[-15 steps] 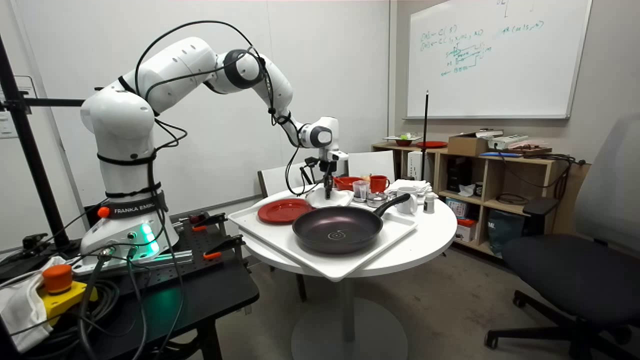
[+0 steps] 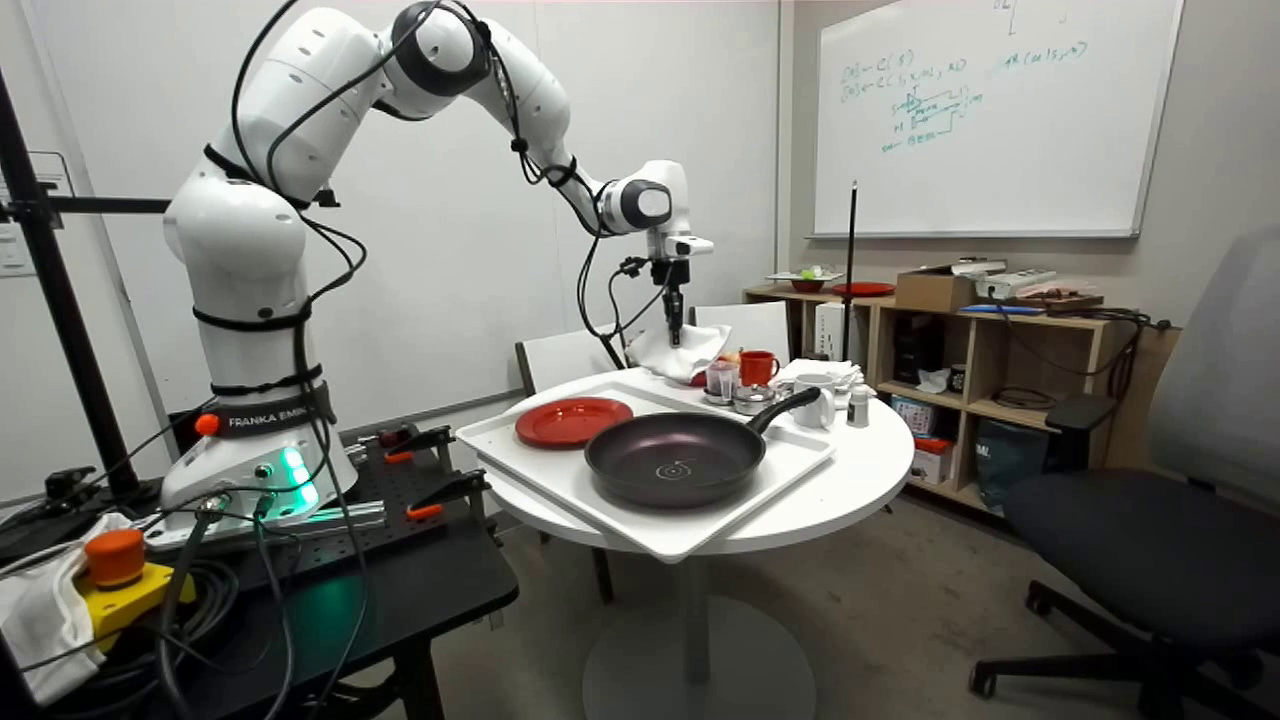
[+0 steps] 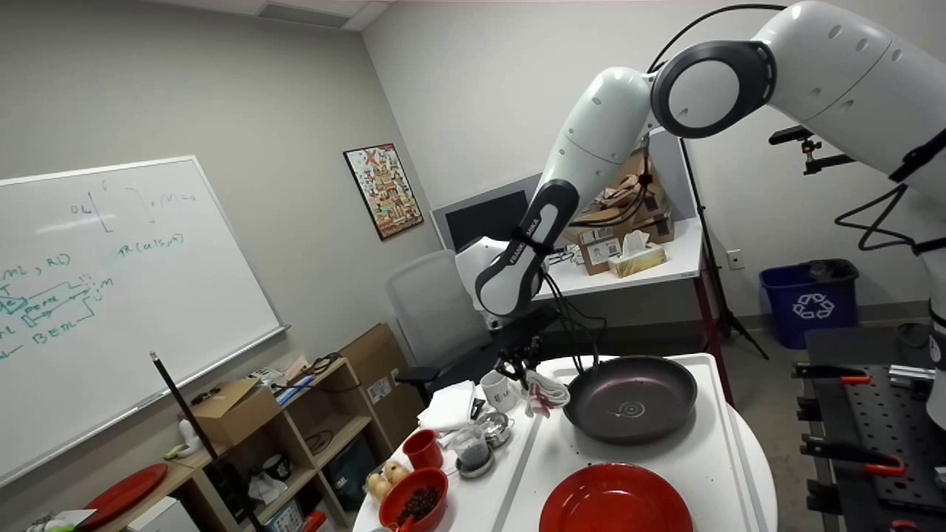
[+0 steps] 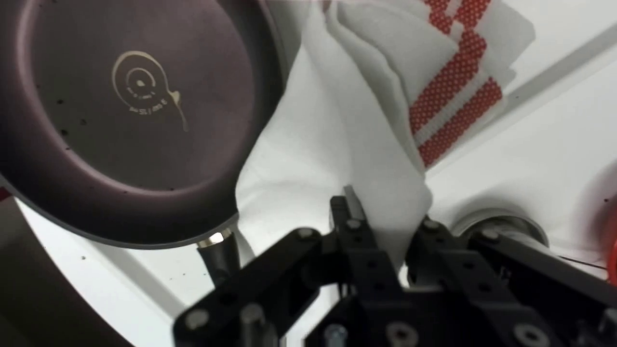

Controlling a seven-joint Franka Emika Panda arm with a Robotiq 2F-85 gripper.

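A white cloth with red stripes (image 4: pixel 347 127) is pinched between the black fingers of my gripper. Its near end bunches up in the fingers, and the striped part spreads away beyond them. In exterior view 1 the cloth (image 2: pixel 681 353) droops from the gripper (image 2: pixel 674 336) at the far side of the round table, hiding most of the red bowl behind it. From the other side, in exterior view 2, the cloth (image 3: pixel 547 391) hangs left of the dark frying pan (image 3: pixel 631 399). Whether its lowest part touches the tray cannot be told.
The pan and a red plate (image 2: pixel 572 422) occupy the white tray (image 2: pixel 648 526). Beside the tray stand a red mug (image 3: pixel 422 449), a red bowl (image 3: pixel 414 498) of dark bits, a white mug (image 3: pixel 499 390), glass containers and folded white napkins (image 3: pixel 448 405). The pan's handle (image 2: pixel 786 408) sticks out over the tray's edge.
My gripper has risen and shifted slightly right in exterior view 1. The cloth came up with it from low behind the pan and now covers much of the red bowl from that side.
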